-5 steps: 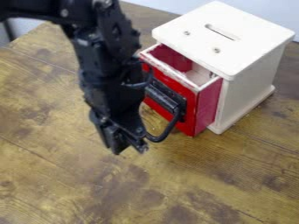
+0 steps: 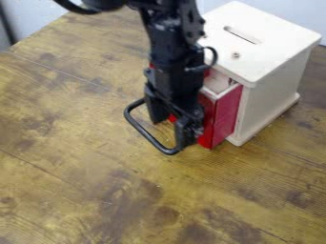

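Observation:
A white wooden box (image 2: pixel 261 48) with a red drawer (image 2: pixel 222 120) pulled partly out of its front stands at the upper right. My black gripper (image 2: pixel 181 129) is low in front of the drawer, hiding much of its red face. Its fingers point down, and whether anything lies between them is hard to see. The drawer's black U-shaped handle sticks out to the left of the gripper.
The wooden table (image 2: pixel 76 162) is clear to the left and in the foreground. A white wall runs behind the box, and a pale edge shows at the far upper left.
My gripper has moved right and back, toward the drawer's front, and now covers more of it. The box looks unmoved.

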